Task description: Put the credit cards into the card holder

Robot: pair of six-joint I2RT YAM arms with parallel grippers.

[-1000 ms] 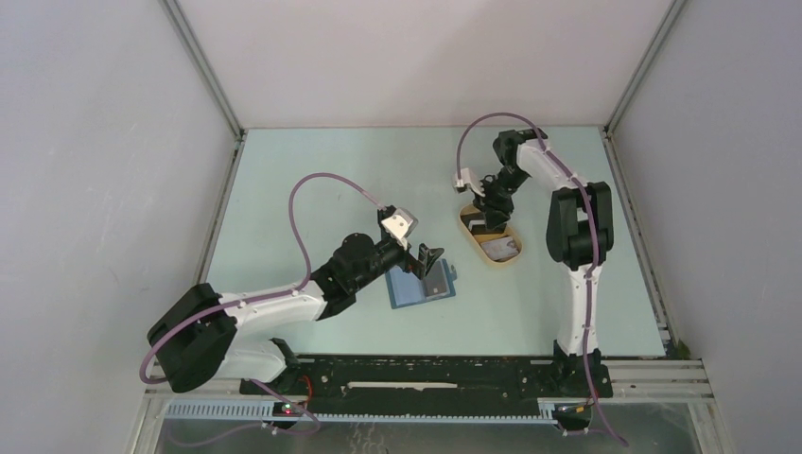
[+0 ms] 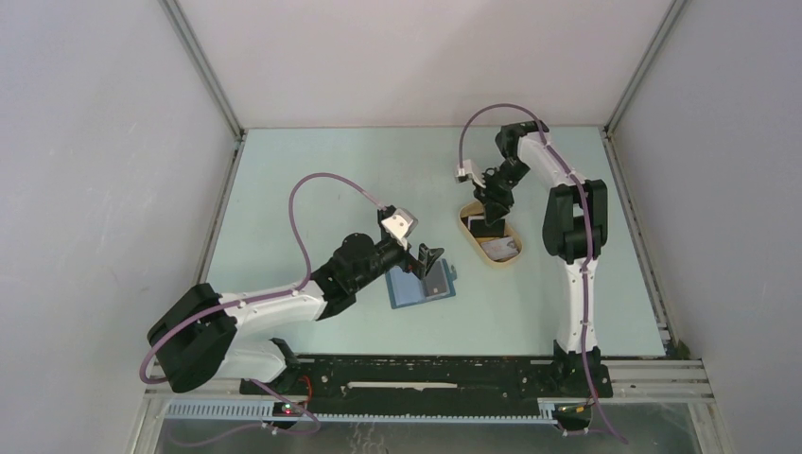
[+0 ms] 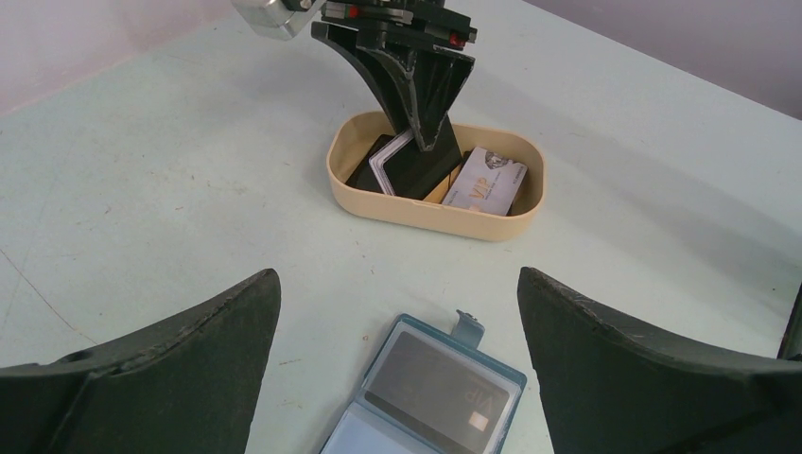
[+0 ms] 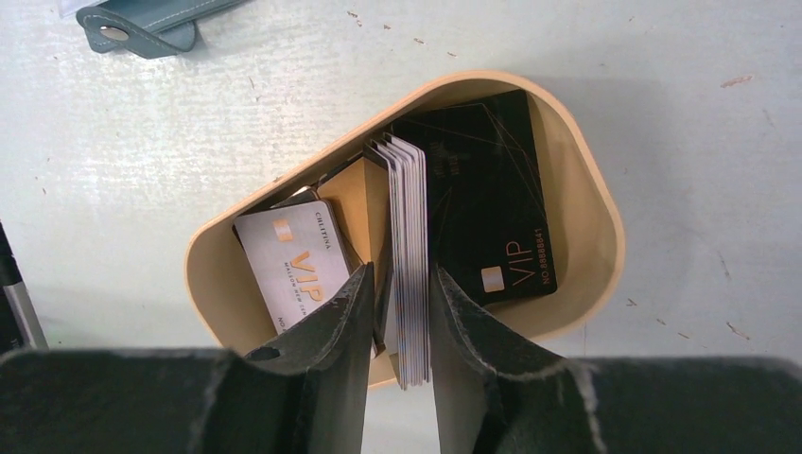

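A tan oval box (image 2: 511,257) holds black and white VIP cards. My right gripper reaches into it, its fingers on either side of an upright stack of card edges (image 4: 409,218); whether they grip it is hard to tell. A white card (image 4: 293,265) and a black card (image 4: 482,199) lie in the box. My left gripper hangs open and empty above the blue-grey card holder (image 3: 426,383), which lies open on the table near the box.
The pale green table (image 2: 312,170) is clear at the back and left. Pale walls bound it at the sides and rear.
The right arm and gripper have shifted slightly up toward the back of the table over the box. The left arm has not visibly moved.
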